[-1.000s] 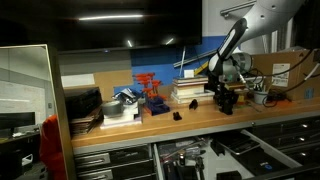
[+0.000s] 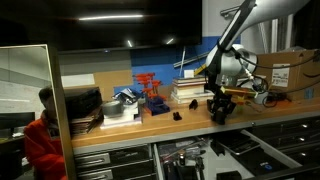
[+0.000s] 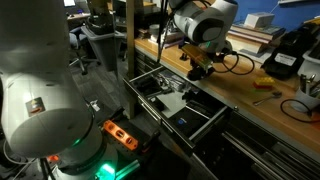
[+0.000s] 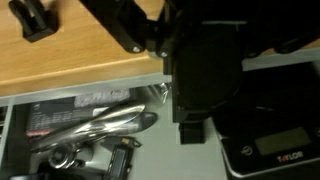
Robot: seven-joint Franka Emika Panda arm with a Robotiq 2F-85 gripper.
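Observation:
My gripper is shut on a dark, blocky object [image 4: 208,85], which fills the middle of the wrist view; what it is cannot be made out. A narrow dark piece [image 4: 191,132] hangs from its lower end. In exterior view 1, the gripper [image 2: 221,104] is by the counter's front edge, above the open drawer. Exterior view 2 also puts the gripper [image 3: 197,66] near that edge, with the dark object small and hard to separate from the fingers.
An open drawer [image 3: 147,87] holds tools. Metal utensils [image 4: 95,125] and a black Taylor scale [image 4: 275,145] lie in it. Books [image 2: 188,88] and a pot [image 3: 306,85] stand on the wooden counter [image 3: 240,88]. A small black clip-like item [image 4: 36,20] rests on the counter.
The arm's upper links have swung right and forward, and the gripper sits slightly lower, nearer the counter's front edge. Someone in red has come further into view at the left of exterior view 1.

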